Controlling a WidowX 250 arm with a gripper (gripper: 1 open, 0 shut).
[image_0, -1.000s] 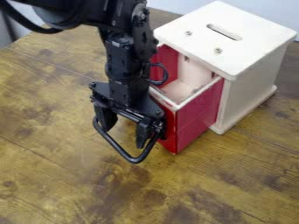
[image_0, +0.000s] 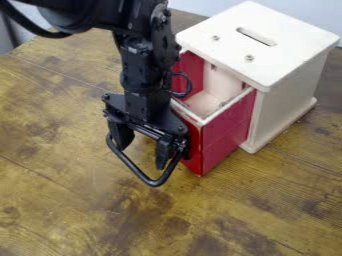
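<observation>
A pale wooden box (image_0: 281, 80) with a slot and two screws on top stands at the upper right. Its red-fronted drawer (image_0: 222, 134) is pulled out toward the lower left, showing a light wooden interior. My black gripper (image_0: 144, 150) is beside the drawer's left end, angled downward over the wooden tabletop. Whether its fingers are open or shut is unclear, and I cannot tell if it touches the drawer.
The wooden surface (image_0: 67, 200) is clear at the left and across the bottom. A white wall edge runs along the back.
</observation>
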